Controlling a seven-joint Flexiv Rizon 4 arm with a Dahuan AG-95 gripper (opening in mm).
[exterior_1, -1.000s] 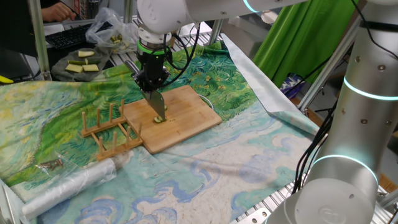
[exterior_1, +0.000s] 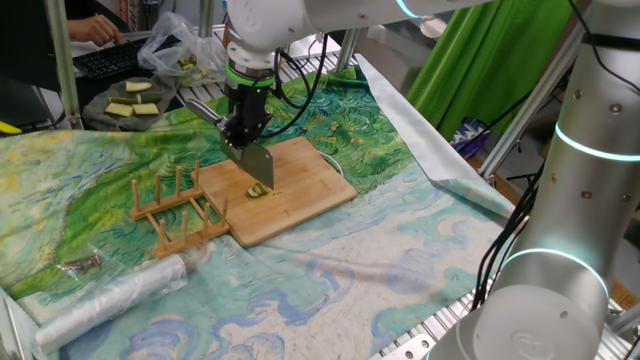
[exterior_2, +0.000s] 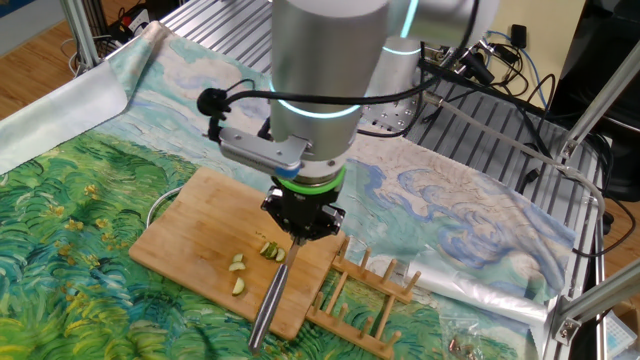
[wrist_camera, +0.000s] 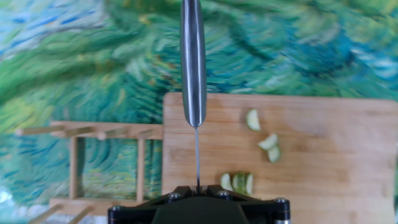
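A knife (exterior_1: 258, 166) with a wide blade and a silver handle (wrist_camera: 193, 68) is held by my gripper, whose fingers are shut on it. In exterior view 1 the blade hangs edge down over the wooden cutting board (exterior_1: 305, 200). Several cucumber pieces lie on the board; in the wrist view, one cluster of slices (wrist_camera: 239, 182) is close by the gripper and separate pieces (wrist_camera: 269, 143) lie farther off. Beside the blade in exterior view 1 are green slices (exterior_1: 257, 190). Whether the blade's lower edge touches the board cannot be made out.
A wooden peg rack (exterior_1: 180, 215) stands against the board's left side. Near it lie a plastic-wrapped roll (exterior_1: 112, 300) and a small bag (exterior_1: 85, 264). Larger cucumber pieces (exterior_1: 133, 108) rest on a dark bag at the back. Patterned cloth around the board is largely clear.
The gripper and knife have moved slightly right in exterior view 1 from where they were about a second ago, and the blade has turned to show more of its face. The slices by it are more visible.
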